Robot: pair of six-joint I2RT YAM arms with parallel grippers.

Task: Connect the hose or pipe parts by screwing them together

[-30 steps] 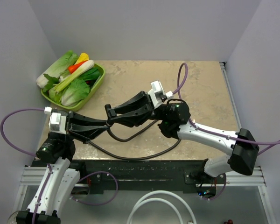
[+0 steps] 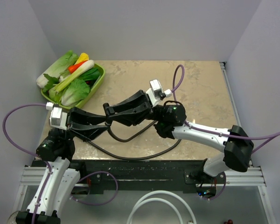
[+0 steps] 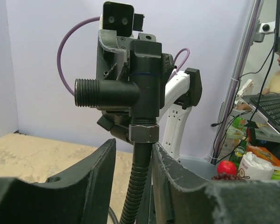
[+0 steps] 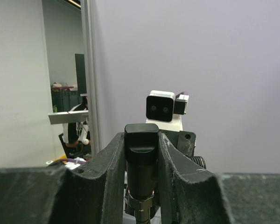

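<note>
A black T-shaped fitting point(image 3: 144, 84) with a threaded side port stands upright atop a ribbed black hose point(image 3: 137, 189), joined by a metal nut point(image 3: 143, 133). My right gripper holds the fitting's upper body between its fingers. My left gripper is open around the hose just below the nut, seen in the left wrist view. In the top view the black hose point(image 2: 144, 157) loops down across the worktop beneath both grippers.
A green basket point(image 2: 95, 88) of vegetables sits at the back left. The worktop point(image 2: 203, 88) is clear at the back right. White tubing point(image 2: 162, 194) lies beyond the dark front edge. Walls flank both sides.
The right arm has shifted slightly left at its wrist and elbow over the last second, with the fitting staying nearly in place. My left gripper has moved slightly toward the back.
</note>
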